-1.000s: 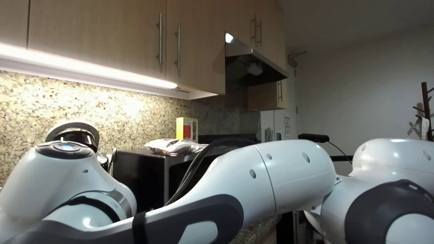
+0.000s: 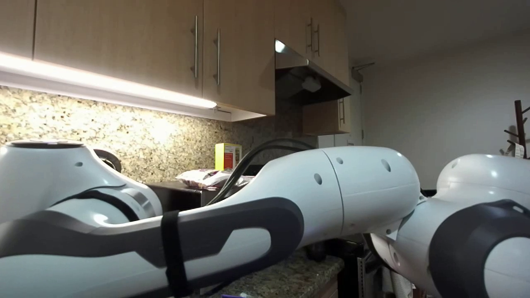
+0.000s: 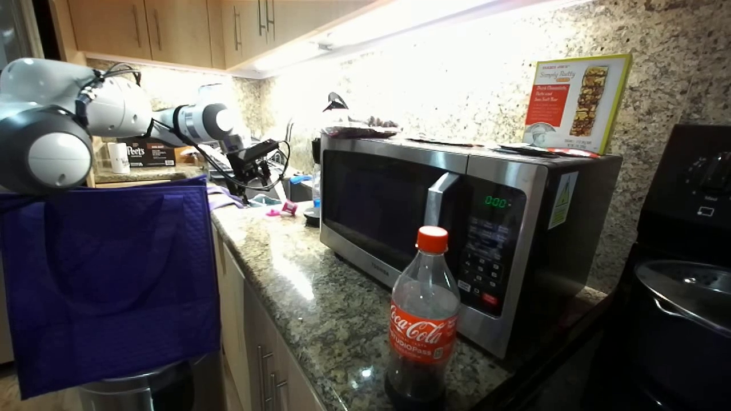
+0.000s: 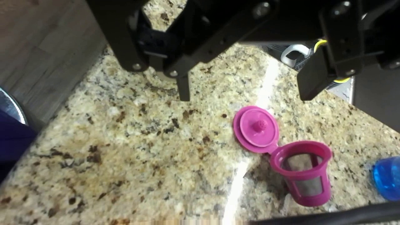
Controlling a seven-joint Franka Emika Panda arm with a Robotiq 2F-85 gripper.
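Note:
In the wrist view a pink reusable coffee pod [image 4: 308, 187] rests tilted on the granite counter, with its mesh-sided cup showing. Its round lid [image 4: 258, 127] is flipped back, joined by a hinge. Above the counter my gripper is part open; its fingers [image 4: 183, 89] stand apart and nothing is between them. The pod lies below the fingertips in this picture, untouched. From exterior view 2 the dark gripper [image 3: 264, 163] hangs over the far counter, near the small pink pod [image 3: 288, 208]. Exterior view 1 shows only the arm's links.
A microwave [image 3: 404, 205] fills the counter's right side, with a Coca-Cola bottle [image 3: 423, 329] in front. At the counter's left edge hangs a purple bag [image 3: 116, 287]. Something blue [image 4: 390, 178] lies right of the pod. The counter left of the pod is bare.
In exterior view 1 the arm's middle links have risen. The wrist end has shifted up and to the left and turned. A dark device in the background is now hidden behind the arm.

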